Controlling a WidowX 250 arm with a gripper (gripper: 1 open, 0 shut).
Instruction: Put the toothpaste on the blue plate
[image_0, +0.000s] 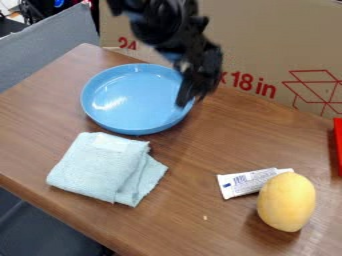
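The toothpaste, a small white tube (250, 182), lies flat on the table at the lower right, its right end close against a yellow fruit. A bare blue plate (123, 103) rests at the back left of the table. My black gripper (190, 98) hangs over the plate's right edge, well behind and to the left of the tube. It is blurred, and its finger gap cannot be made out. No object can be seen in it.
A yellow mango-like fruit (286, 203) sits beside the tube. The folded pale blue cloth (107, 168) lies in front of the plate. Behind stands a cardboard box (274, 50); a red object (338, 143) is at the right edge. Bare wood lies between cloth and tube.
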